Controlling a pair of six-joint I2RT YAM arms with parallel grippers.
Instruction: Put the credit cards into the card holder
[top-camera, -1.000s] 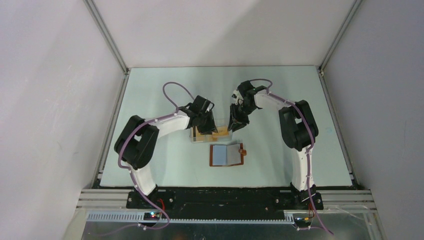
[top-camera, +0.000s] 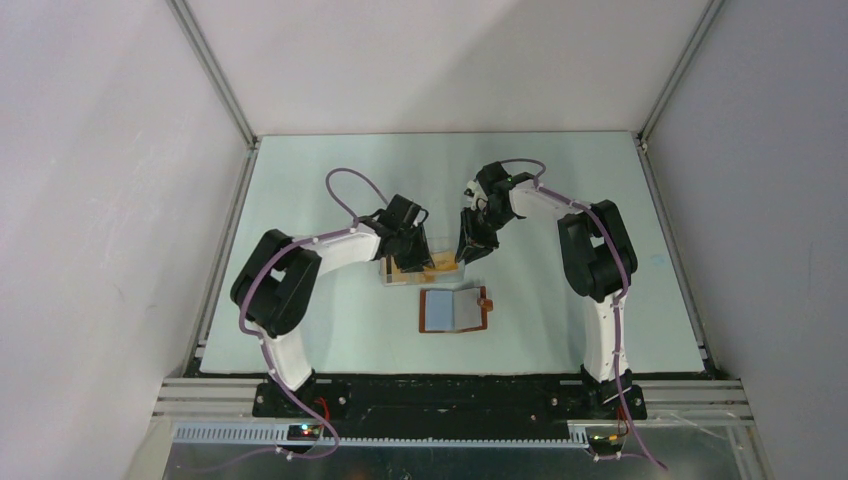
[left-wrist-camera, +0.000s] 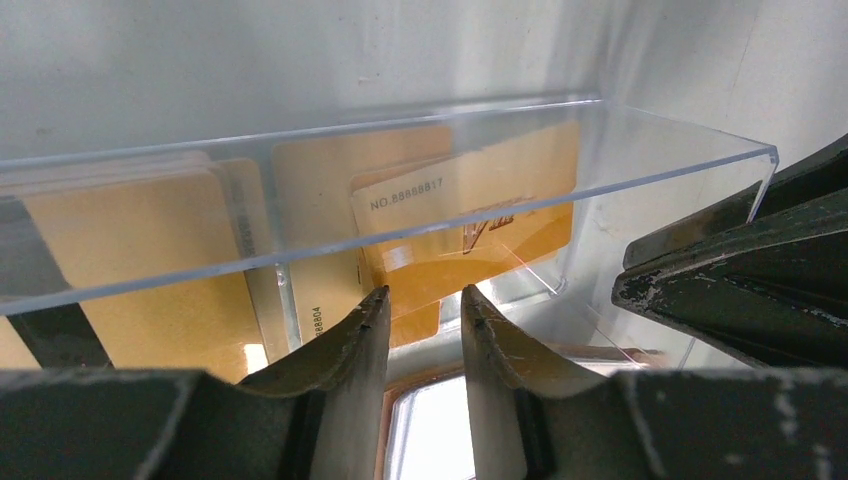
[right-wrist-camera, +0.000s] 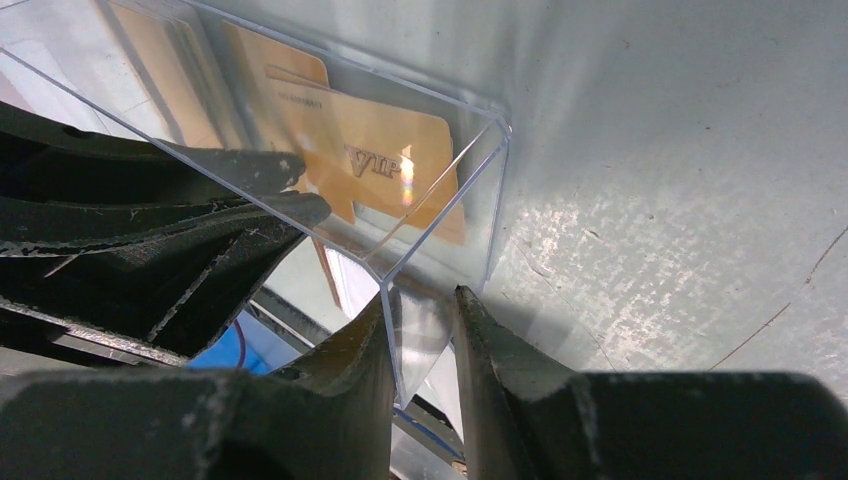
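Observation:
A clear box (left-wrist-camera: 675, 150) holds several gold cards; the front one, a gold VIP card, leans inside, its number showing in the left wrist view. My left gripper hangs over the box, its fingers slightly apart, with a gold card behind and below the fingertips; no card is clearly gripped. In the right wrist view my right gripper is shut on the box's clear end wall, the pane standing between its fingers. The brown card holder (top-camera: 453, 331) lies open on the table in front of the box, with pale inner leaves.
Both grippers are close together above the box, the left gripper's black fingers (right-wrist-camera: 250, 190) reaching in near the right one. Bare table (top-camera: 540, 310) lies right of the holder, and more is clear behind the arms.
My left gripper sank slightly over the box within the last second. The right arm, the box and the holder look unmoved.

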